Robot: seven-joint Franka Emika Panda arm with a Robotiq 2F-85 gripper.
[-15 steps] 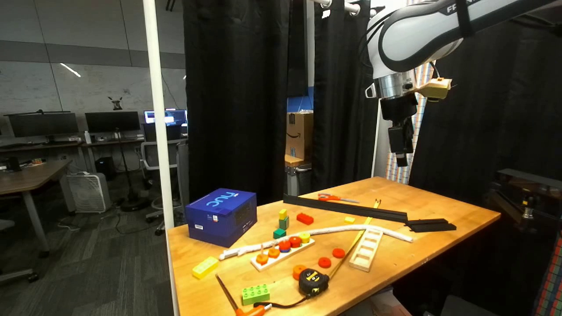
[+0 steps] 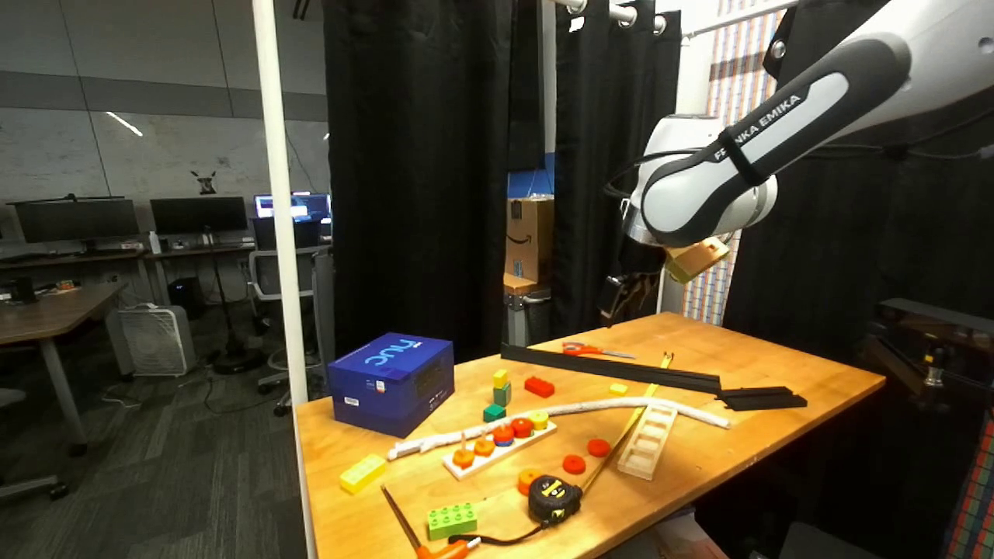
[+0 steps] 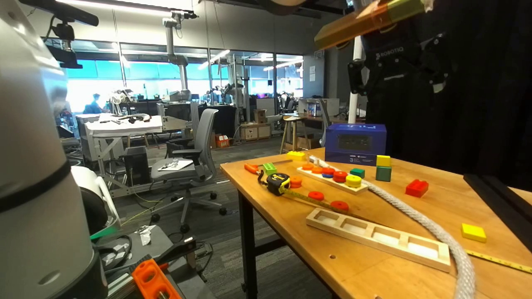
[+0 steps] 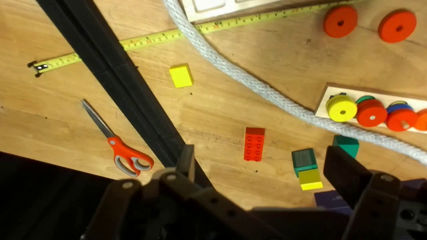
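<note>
My gripper stands open above the table, its two dark fingers wide apart with nothing held between them. Below, in the wrist view, a red brick lies between the fingers' outlines on the wood. To its right a yellow block adjoins a green block, and exterior view 1 shows the yellow one on top. Another green block lies close by, partly behind the right finger. A small flat yellow block sits alone. The peg board carries coloured discs.
A grey-white rope curves across the table. Black rails cross the yellow tape; orange scissors lie beyond. The blue box stands at the far left corner. Bare wood surrounds the red brick.
In exterior view 1 the arm has come down and to the left, and my gripper has tilted. The objects on the table look unmoved.
</note>
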